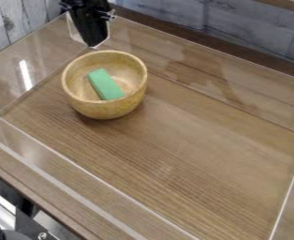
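Note:
A wooden bowl (129,97) sits left of centre on the wooden table, with a green block (105,84) lying inside it. The dark gripper (87,39) hangs at the top left, behind and above the bowl, clear of the block. Its fingertips are small and dark in this view; I see nothing held between them, and it looks shut.
The bare table (206,159) is clear to the right of and in front of the bowl. A pale wall or rim runs along the left and top edges. Some dark cables show at the bottom left corner.

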